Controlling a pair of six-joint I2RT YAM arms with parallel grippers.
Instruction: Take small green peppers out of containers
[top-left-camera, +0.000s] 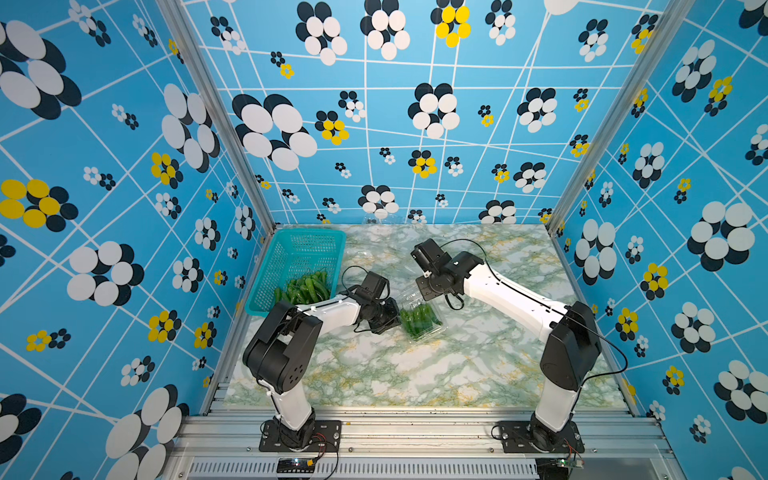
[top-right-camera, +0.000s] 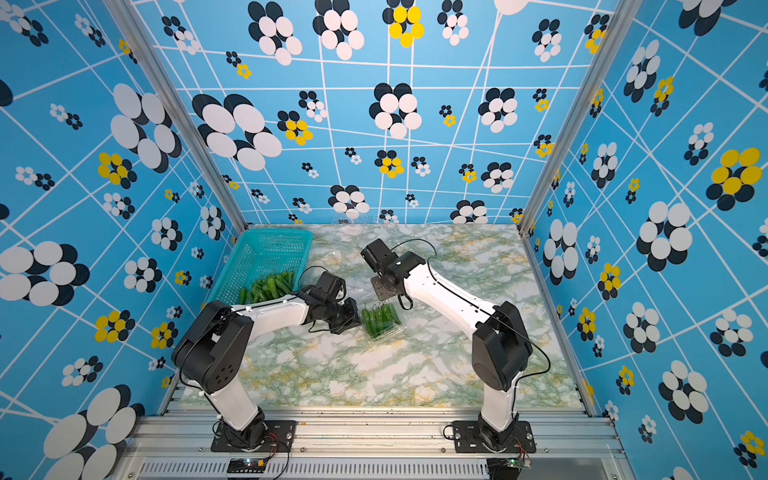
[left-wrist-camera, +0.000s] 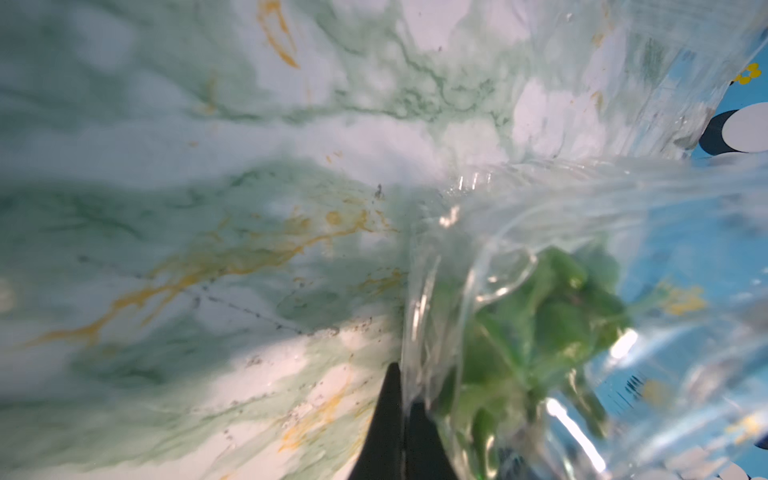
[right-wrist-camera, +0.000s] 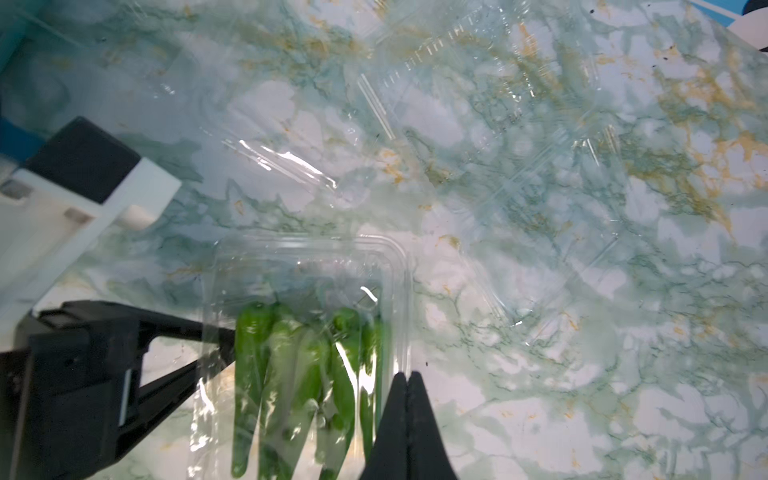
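Observation:
A clear plastic punnet of small green peppers lies on the middle of the table; from the right wrist view the peppers sit side by side under glossy plastic. My left gripper is at the punnet's left side, its fingers together against the clear wall; whether any plastic is between them is hard to see. My right gripper is shut, above the punnet's right part, nothing visible between its fingers. A teal basket at back left holds several loose peppers.
Faint clear empty plastic containers lie on the marble table behind the punnet. The table's front and right are clear. Patterned walls enclose the back and sides.

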